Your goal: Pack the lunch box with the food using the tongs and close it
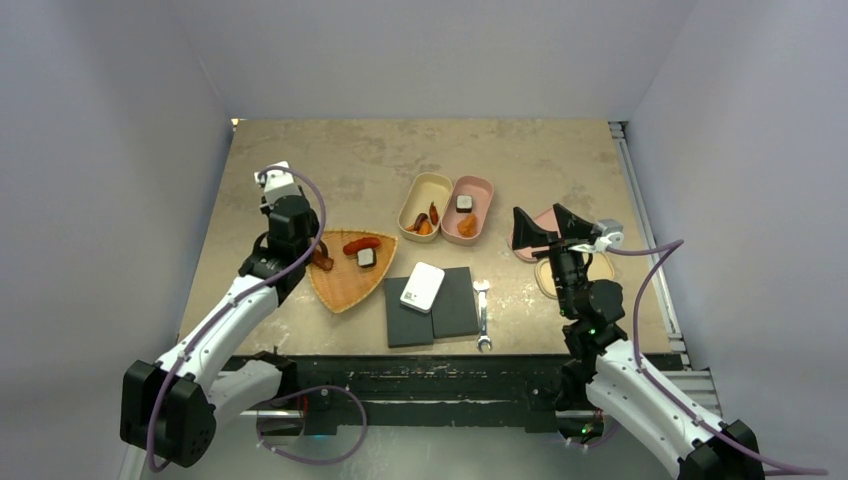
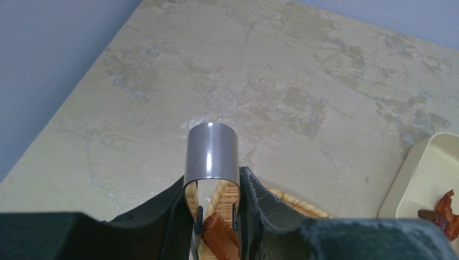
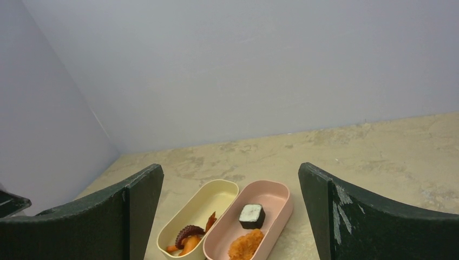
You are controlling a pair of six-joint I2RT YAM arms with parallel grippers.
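A leaf-shaped basket tray [image 1: 345, 292] holds a red sausage [image 1: 361, 245], a rice roll [image 1: 367, 257] and a brown food piece [image 1: 321, 260]. My left gripper is open over the tray's left end, with a U-shaped metal piece [image 2: 211, 146] between its fingers. Its lower ends flank the brown piece [image 2: 221, 238]; contact is unclear. Small foods lie in the cream box [image 1: 427, 188]. Another rice roll [image 1: 464, 204] and a fried piece [image 1: 467, 226] lie in the pink box [image 1: 477, 187]. My right gripper [image 1: 538, 214] stands open and empty.
A pink lid [image 1: 545, 219] and a cream lid [image 1: 602, 268] lie partly hidden beneath the right arm. A white phone-like object [image 1: 422, 287] rests on dark panels [image 1: 456, 305], beside a wrench [image 1: 483, 316]. The table's back is clear.
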